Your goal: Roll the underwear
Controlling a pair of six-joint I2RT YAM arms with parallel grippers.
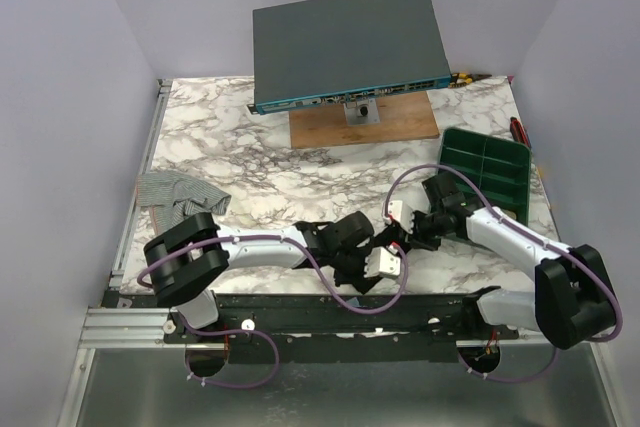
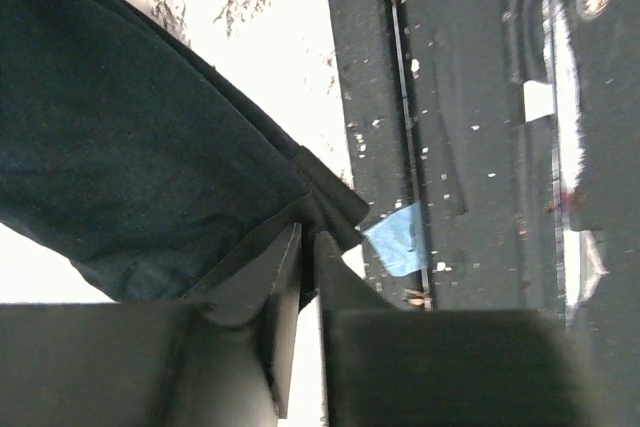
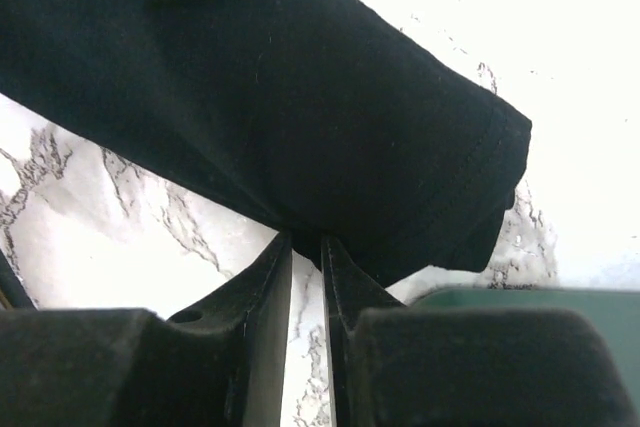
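The black underwear (image 2: pixel 150 147) lies on the marble table near the front edge, largely hidden under both arms in the top view. My left gripper is down on one end of the cloth at the table's edge, its fingers close together at a fold. My right gripper is low at the lower edge of the cloth's other part, fingertips on the fabric and only a small gap apart. Whether either holds fabric is hard to tell.
A green divided bin (image 1: pixel 485 152) stands at the right, close to the right gripper. A grey striped cloth lies at the left. A wooden board (image 1: pixel 320 132) is at the back under a dark panel. The middle table is clear.
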